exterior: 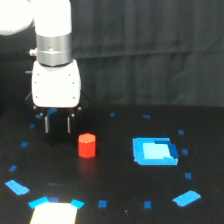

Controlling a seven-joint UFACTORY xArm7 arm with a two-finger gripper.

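Note:
A red block [87, 146] stands on the black table, left of the middle. My white gripper [58, 123] hangs pointing down, to the left of the block and apart from it in the picture. Its thin dark fingers are spread, and nothing shows between them. How high the fingertips are above the table is hard to tell against the dark background. To the right lies a blue-bordered square [139, 148] with a white patch [156, 151] inside it.
Small blue marks dot the dark table. Larger blue tape pieces lie at the front left [17, 187] and front right [186, 198]. A pale object [54, 214] is cut off by the bottom edge. Dark curtain hangs behind. Between block and square, the table is clear.

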